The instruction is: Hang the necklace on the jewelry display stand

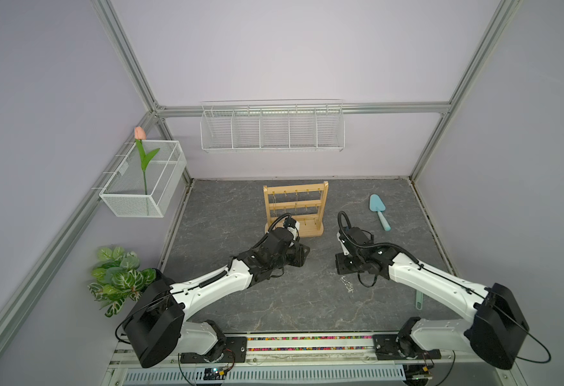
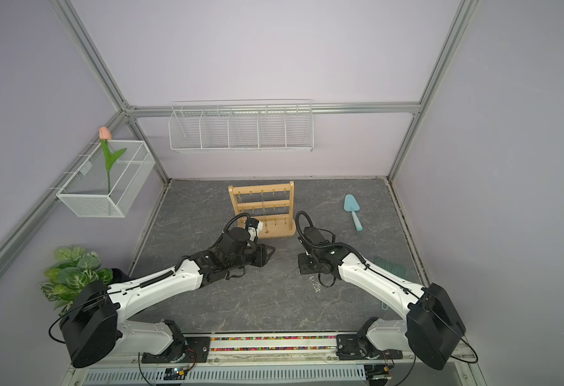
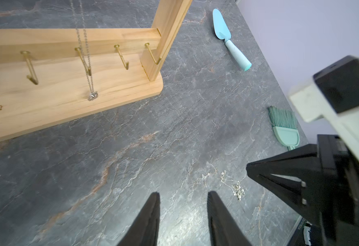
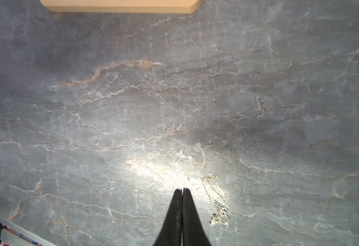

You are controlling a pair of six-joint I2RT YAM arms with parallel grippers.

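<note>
A thin, shiny necklace [image 4: 220, 214] lies loosely bunched on the grey table. In the right wrist view it sits just right of my right gripper, whose fingers are pressed together with nothing between them. The left wrist view also shows that necklace [image 3: 237, 190] below and apart from the right gripper's tips. My left gripper stands open and empty over bare table, in front of the wooden display stand [image 1: 295, 188]. Brass hooks [image 3: 122, 57] line the stand's lower bar, and a silver chain [image 3: 87, 53] hangs by one of them.
A blue trowel [image 1: 378, 206] lies at the back right, and a green brush [image 3: 284, 125] rests near the right wall. Wire baskets [image 1: 272, 128] are mounted on the back and left walls. Between the stand and the loose necklace the table is clear.
</note>
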